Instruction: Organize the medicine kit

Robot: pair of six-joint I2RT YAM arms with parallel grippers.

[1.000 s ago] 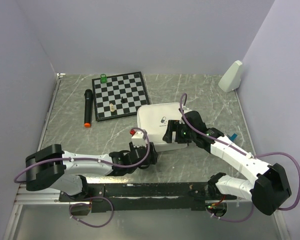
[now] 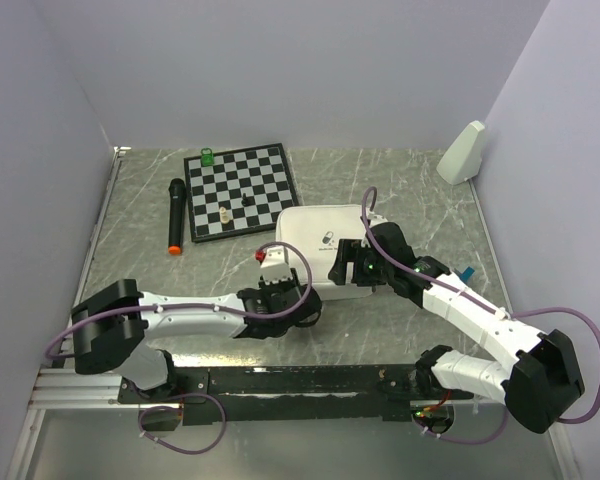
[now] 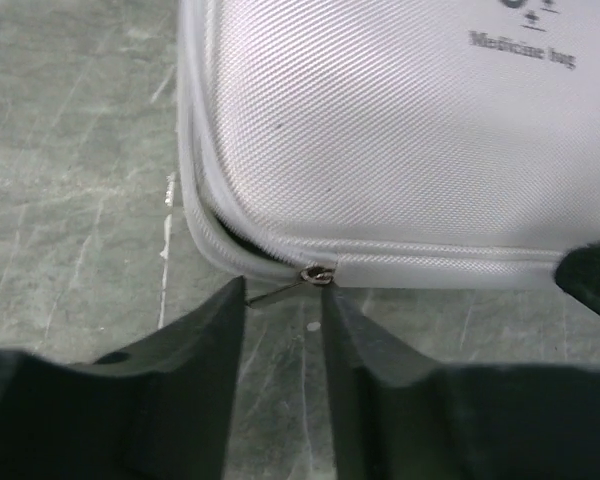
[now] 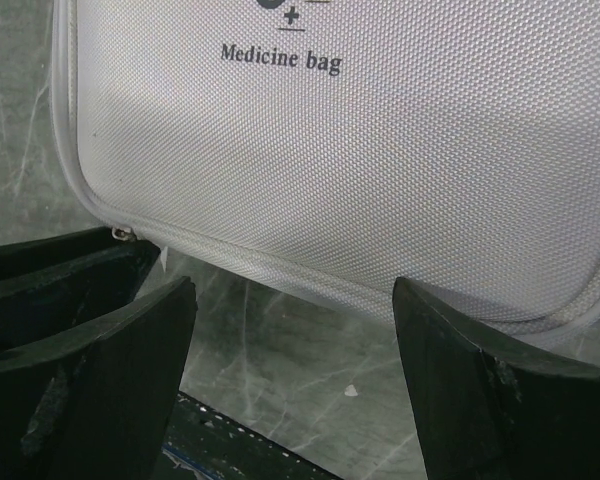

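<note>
The white medicine bag [image 2: 310,225] lies partly unzipped at its near left corner, with "Medicine bag" printed on its lid [image 4: 350,150]. My left gripper is at the bag's near left corner, its fingers part open around the metal zipper pull [image 3: 315,275]; whether they touch it is unclear. My right gripper stands open above the bag's near edge, with nothing between its fingers.
A chessboard [image 2: 260,170] with small pieces lies at the back left, a black microphone [image 2: 176,210] beside it. A white device [image 2: 460,155] stands at the back right. A small blue item [image 2: 466,274] lies at the right.
My left arm has shifted slightly at the bag's near left corner, its wrist turning a little. The right arm and the bag look almost unchanged.
</note>
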